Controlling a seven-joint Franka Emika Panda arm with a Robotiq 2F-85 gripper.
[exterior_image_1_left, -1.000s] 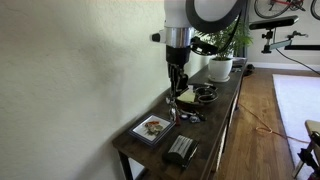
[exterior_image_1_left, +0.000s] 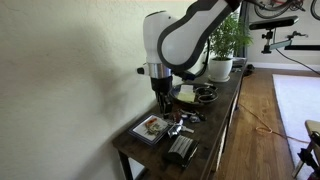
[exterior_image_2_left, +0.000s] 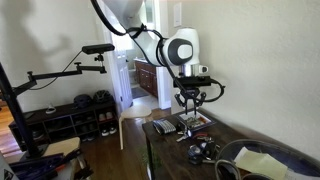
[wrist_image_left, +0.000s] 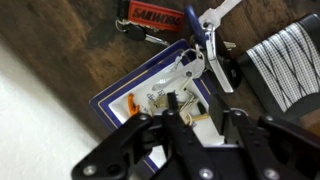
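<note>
My gripper points down over a blue-edged tray (wrist_image_left: 108, 99) with a white inside. Its fingers stand partly together, on something small that I cannot make out against the tray's contents. Small metal pieces and an orange item (wrist_image_left: 132, 104) lie in the tray. A silvery metal tool (wrist_image_left: 181, 73) crosses the tray just beyond the fingertips. In exterior view 1 the gripper is low over the dark table, and the tray (exterior_image_1_left: 150, 127) shows on its left.
Beside the tray lie a red-labelled item (wrist_image_left: 158, 14), a blue-handled tool (wrist_image_left: 194, 24) and a black case with a ribbed pale top (wrist_image_left: 286, 65). Dark bowls (exterior_image_1_left: 206, 95) and a potted plant (exterior_image_1_left: 228, 42) stand farther back. A white wall borders the table.
Over the last second the arm has come lower and toward the tray, with its body now rising to the right from the wrist in exterior view 1. The tray and black case have stayed put.
</note>
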